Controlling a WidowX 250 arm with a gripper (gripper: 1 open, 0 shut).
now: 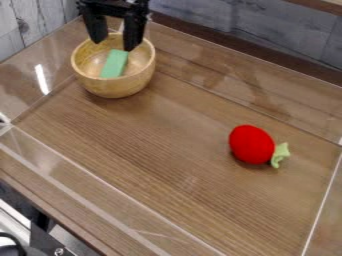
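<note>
My gripper [111, 30] is at the top left, just above a round tan bowl [114, 85], its dark fingers pointing down and apart. A pale green block [114, 63] lies inside the bowl, below the gripper. Whether anything touches the fingers is hard to tell at this size.
A red ball-like object [251, 144] with a pale green top lies at the right of the wooden table [160, 190]. The middle and front of the table are clear. A pale wall stands at the upper left.
</note>
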